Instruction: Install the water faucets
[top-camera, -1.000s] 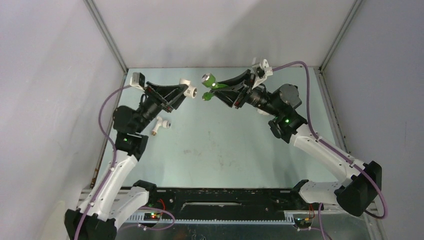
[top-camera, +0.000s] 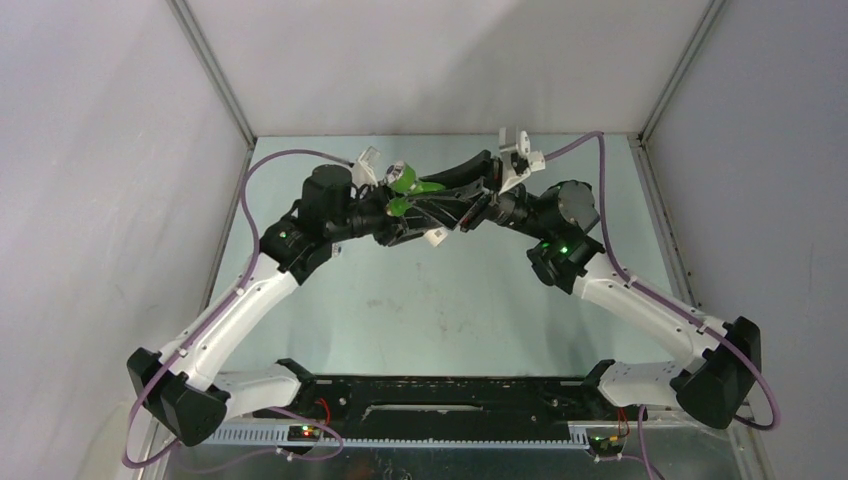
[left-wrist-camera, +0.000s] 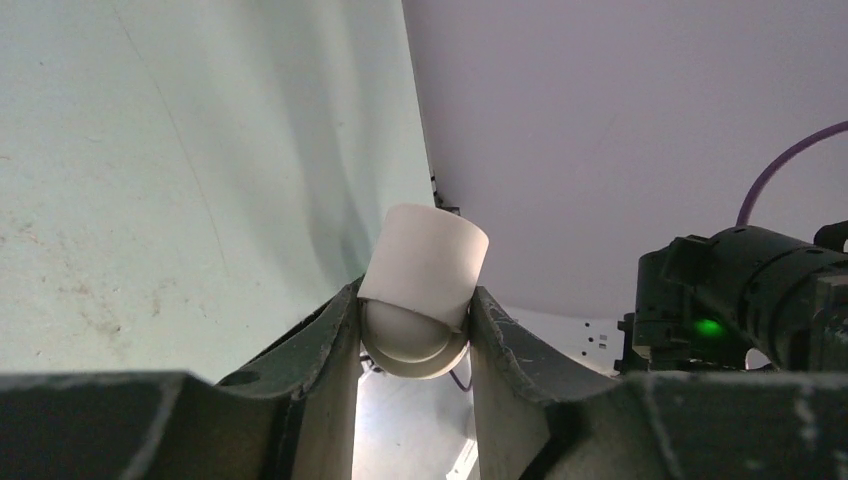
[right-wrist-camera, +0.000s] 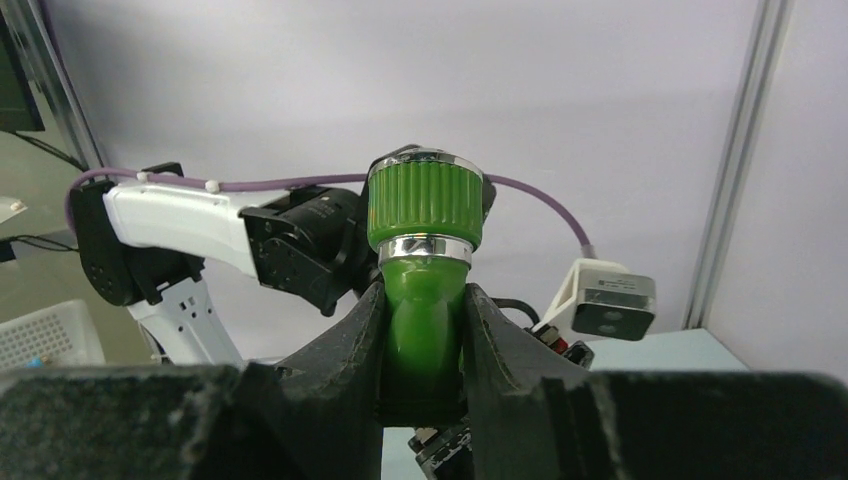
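A green faucet (right-wrist-camera: 425, 205) with silver rings points up from my right gripper, which is shut on its body. In the top view the faucet (top-camera: 402, 178) lies just over my left gripper (top-camera: 412, 232), close to it; whether they touch I cannot tell. My left gripper is shut on a white pipe fitting (left-wrist-camera: 420, 255); its rounded end shows above the black fingers (left-wrist-camera: 325, 390) in the left wrist view. From above, only a small white end of that fitting (top-camera: 436, 236) peeks out below the overlapping fingers. The join between faucet and fitting is hidden.
Another white fitting (top-camera: 336, 249) is mostly covered by the left arm on the table's left side. The pale table (top-camera: 430, 310) is bare in its middle and front. Walls (top-camera: 780, 200) close in the sides and back.
My left gripper turned and swung right with the white fitting, its open end no longer facing the faucet from above. Lately my right gripper moved left with the faucet, now overlapping the left one.
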